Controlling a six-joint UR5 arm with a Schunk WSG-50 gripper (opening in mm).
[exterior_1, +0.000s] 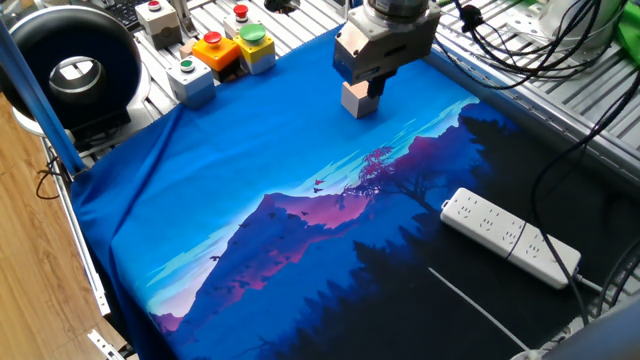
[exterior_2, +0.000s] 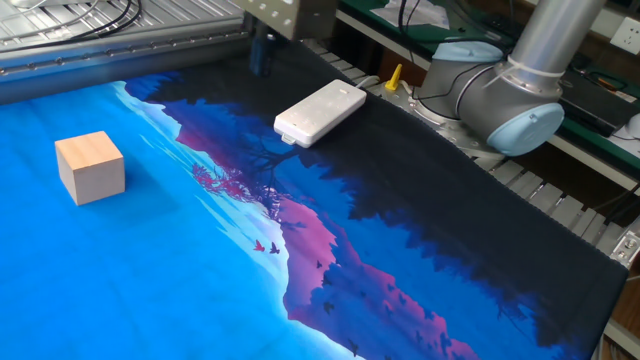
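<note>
A pale wooden cube (exterior_1: 358, 101) rests on the blue part of the printed cloth. In exterior view 2 the whole cube (exterior_2: 90, 168) shows, with nothing touching it. My gripper (exterior_1: 376, 88) overlaps the cube's upper right corner in exterior view 1. The other exterior view has the gripper (exterior_2: 262, 56) at the top edge, well away from the cube and raised above the cloth's dark side. Its dark fingers look like one narrow piece there, so the gap between them cannot be made out.
A white power strip (exterior_1: 510, 237) lies on the dark side of the cloth (exterior_1: 300, 150). Several button boxes, including a yellow one (exterior_1: 255, 54), stand beyond the cloth's edge. Black cables (exterior_1: 540, 55) hang at the right. The cloth's middle is clear.
</note>
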